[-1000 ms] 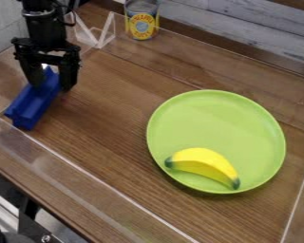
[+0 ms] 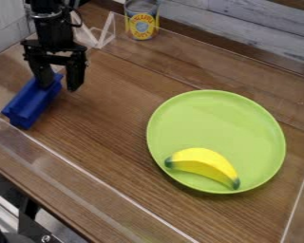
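Observation:
The black gripper (image 2: 56,66) is at the upper left, its fingers open and hanging over the upper end of a blue block (image 2: 31,106) that lies on the wooden table near the left edge. A yellow banana (image 2: 205,166) lies on a green plate (image 2: 218,120) at the right, near the plate's front rim.
A can (image 2: 141,21) with a yellow label stands at the back, beside a white object (image 2: 98,33). The middle of the wooden table (image 2: 117,142) is clear. A dark cable shows at the bottom left.
The gripper has shifted slightly to the right over the last second. The block, banana and plate appear unmoved.

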